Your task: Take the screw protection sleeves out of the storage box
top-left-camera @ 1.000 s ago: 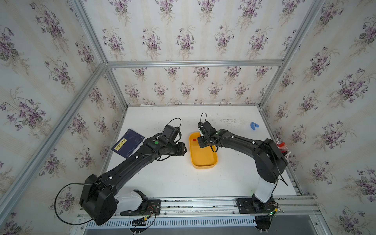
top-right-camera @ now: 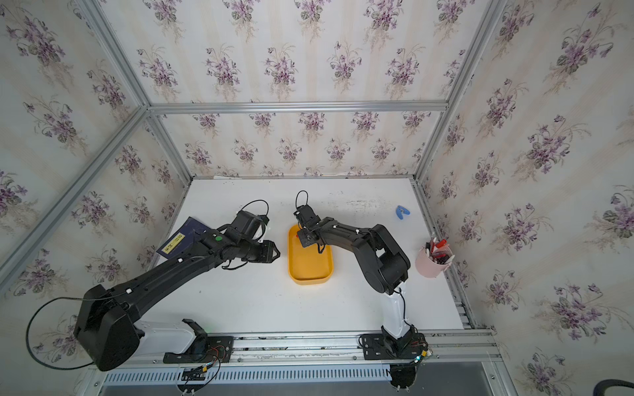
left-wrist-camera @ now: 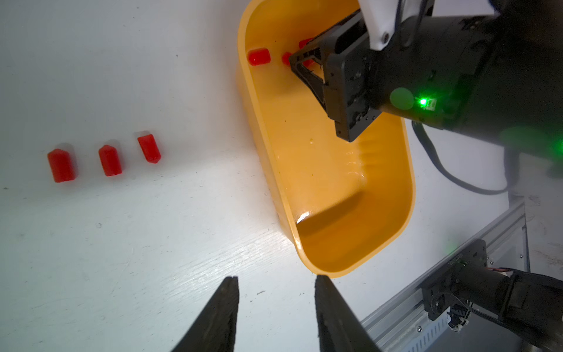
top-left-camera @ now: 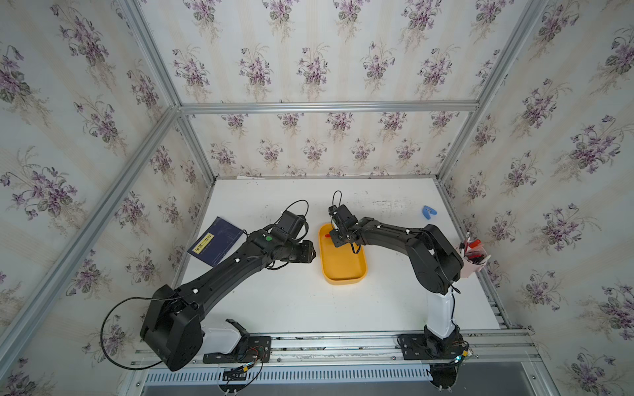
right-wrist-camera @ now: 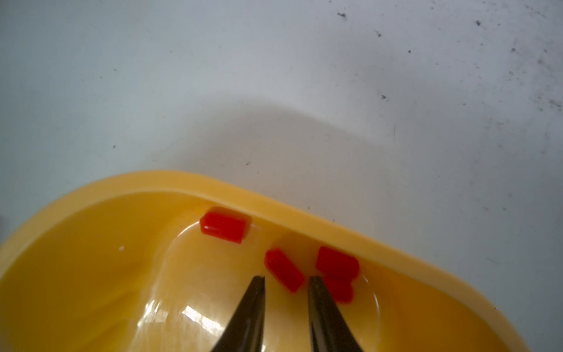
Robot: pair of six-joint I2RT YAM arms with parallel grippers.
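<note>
Several red screw protection sleeves (right-wrist-camera: 225,227) lie at the far end inside the orange storage box (left-wrist-camera: 346,272). Over that end of the box, my right gripper points down, part open. In the right wrist view one slanted sleeve (right-wrist-camera: 285,270) appears just ahead of its fingertips, with nothing seen gripped. Three more red sleeves, among them one short sleeve (left-wrist-camera: 149,148), rest on the white table left of the box in the left wrist view. My left gripper hovers left of the box, open over bare table, its fingers apart and empty.
A dark blue box with a yellow label (top-left-camera: 216,241) lies at the left of the table. A blue clip sits at the far right, and a pink cup of tools (top-right-camera: 434,258) stands at the right edge. The table's front is clear.
My right gripper has shifted slightly left over the far end of the box, and its elbow has swung inward. The left arm has moved only a little.
</note>
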